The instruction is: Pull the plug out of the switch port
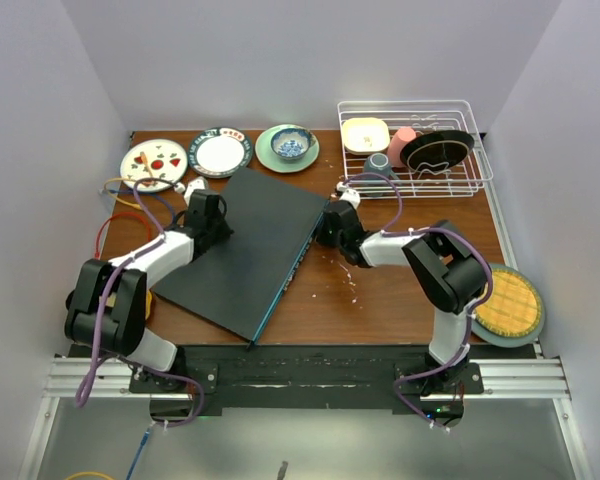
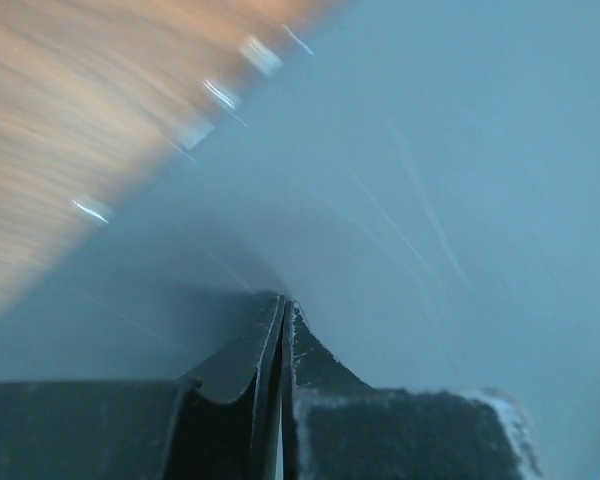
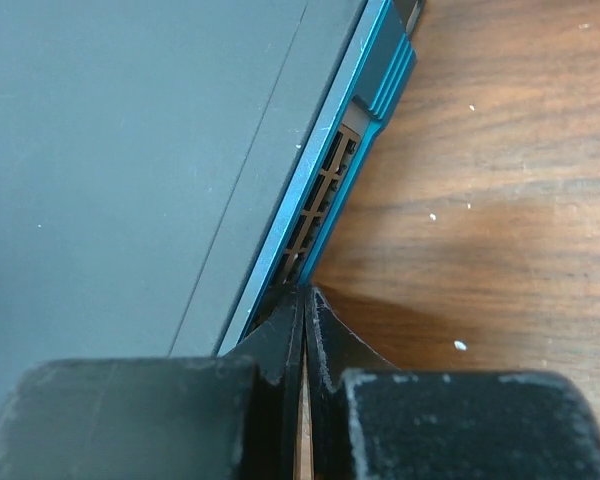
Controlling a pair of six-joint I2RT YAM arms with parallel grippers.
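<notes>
The dark switch (image 1: 240, 270) lies slanted on the wooden table. My left gripper (image 1: 220, 228) is over its upper left part; in the left wrist view its fingertips (image 2: 275, 325) are together, low against the flat top, with nothing visible between them. My right gripper (image 1: 325, 232) is at the switch's right side near the back corner; in the right wrist view it is shut, its fingertips against the blue-edged front (image 3: 375, 75) with its row of ports (image 3: 320, 200). I cannot make out a plug there.
Plates (image 1: 221, 153) and a bowl (image 1: 292, 145) line the back, a dish rack (image 1: 460, 180) stands at back right, a yellow round item (image 1: 505, 302) lies at right. Coloured cables (image 1: 110, 225) lie at the left. The table is clear right of the switch's front.
</notes>
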